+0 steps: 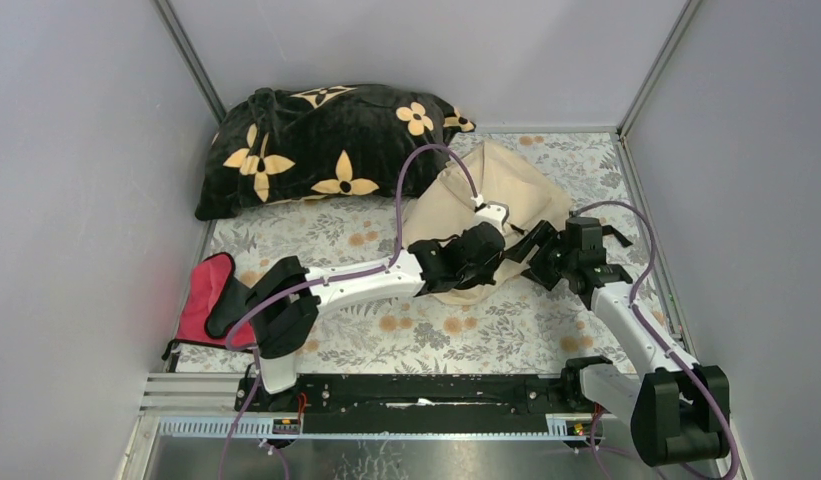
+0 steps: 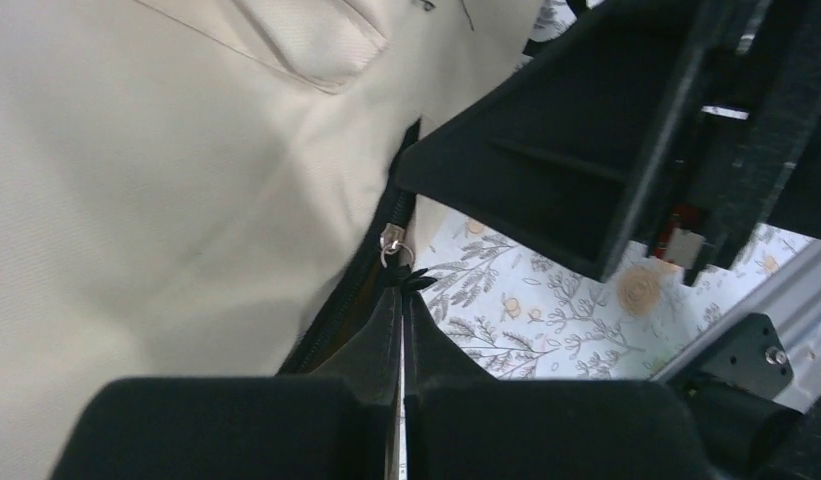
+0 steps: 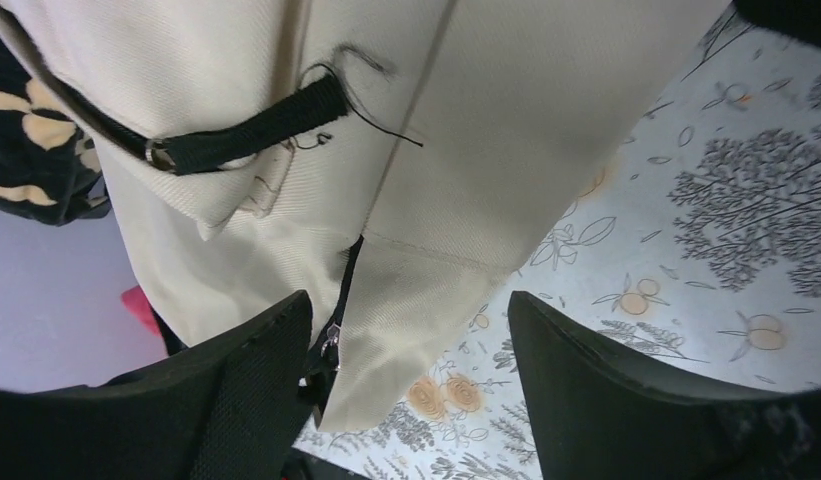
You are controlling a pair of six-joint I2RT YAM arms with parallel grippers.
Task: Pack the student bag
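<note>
The cream canvas bag (image 1: 496, 175) lies crumpled at the right of the mat, with a black zipper (image 2: 341, 300) and its metal pull (image 2: 392, 238) in the left wrist view. My left gripper is shut over the zipper at the pull; whether it grips anything is unclear. My right gripper stands part open above the bag's right corner, beside the left one, with nothing clearly between its fingers; the bag's fabric and black strap (image 3: 246, 130) lie beneath it.
A black flowered pillow (image 1: 326, 150) fills the back left. A red and black pouch (image 1: 201, 310) lies at the left edge. Walls enclose the mat, whose front middle (image 1: 436, 350) is clear.
</note>
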